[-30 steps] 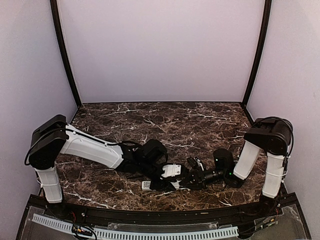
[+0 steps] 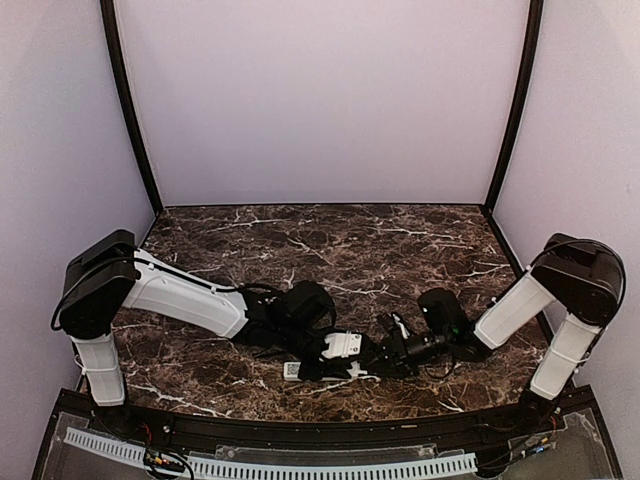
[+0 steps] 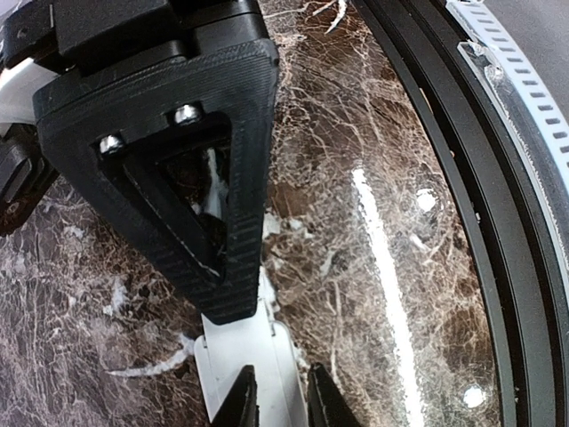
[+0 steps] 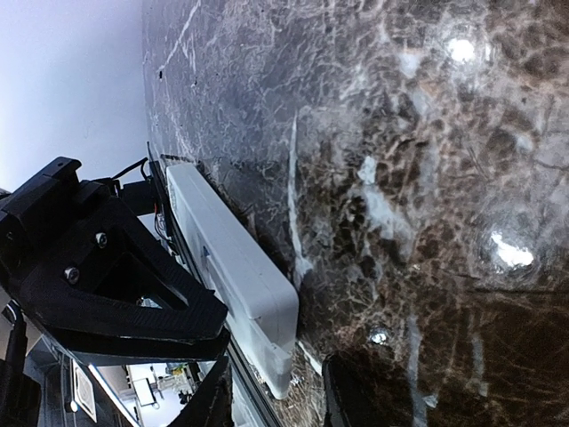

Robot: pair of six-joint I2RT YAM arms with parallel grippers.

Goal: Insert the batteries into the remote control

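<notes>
The white remote control [image 2: 298,370] lies on the dark marble table, largely under my arms in the top view; its white casing [image 3: 244,374] shows below a black gripper in the left wrist view and lengthwise [image 4: 236,249] in the right wrist view. My left gripper [image 2: 335,365] is at the remote, shut on it as far as can be seen. My right gripper [image 2: 380,360] is low beside the remote's right end; in its wrist view the dark fingertips [image 4: 329,391] stand apart at the bottom, next to the remote's end. No battery can be made out.
The table's front edge [image 2: 300,425] runs just below the remote, with a slotted rail [image 2: 330,465] beyond. The back of the marble table [image 2: 320,235] is clear. Walls stand at both sides and behind.
My right arm has swung, its elbow moving outward to the right in the top view, while its gripper stays by the remote. The left arm has hardly moved.
</notes>
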